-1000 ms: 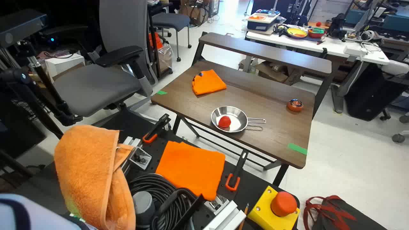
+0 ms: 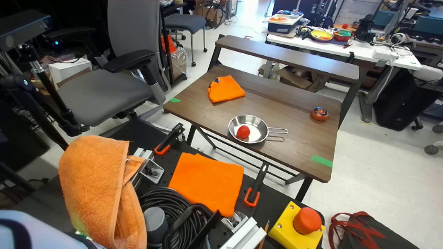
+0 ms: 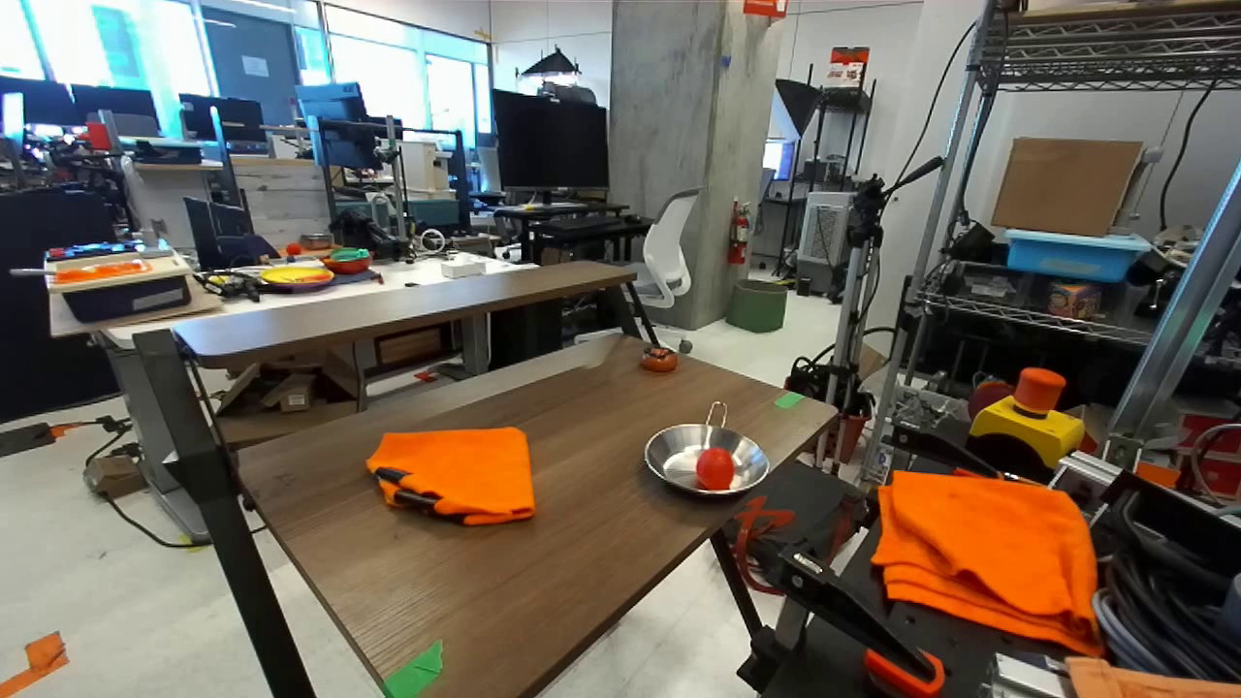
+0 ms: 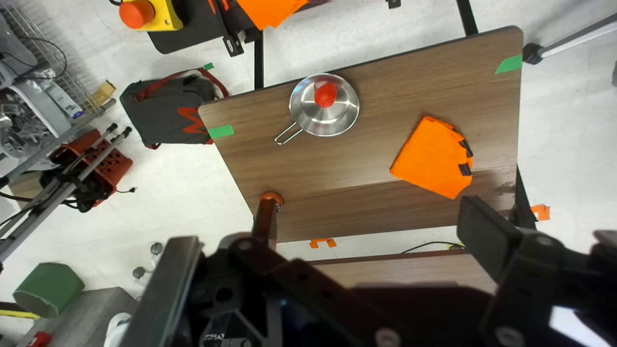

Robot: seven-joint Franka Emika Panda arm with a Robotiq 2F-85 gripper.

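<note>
A steel pan [image 2: 258, 123] with a wire handle rests on the brown table [image 3: 582, 547], near the edge facing the black bench. Inside it lies a red ball [image 3: 715, 469], off-centre against the sloping side. Toward the table's far left in exterior view 1 is a folded orange cloth [image 2: 226, 89] with dark patches along one side. A small orange-brown round object [image 2: 319, 114] sits by the opposite end. From high above the table, my gripper is open, its fingers wide apart, with nothing seen between them. Neither exterior view shows the gripper.
A raised shelf [image 2: 286, 56] spans the table's back edge. On the bench are another orange cloth [image 2: 207, 180], clamps, coiled cable and a yellow box with a red button [image 2: 301, 226]. Bare tabletop separates the cloth from the pan. A grey bag [image 4: 170, 110] lies on the floor.
</note>
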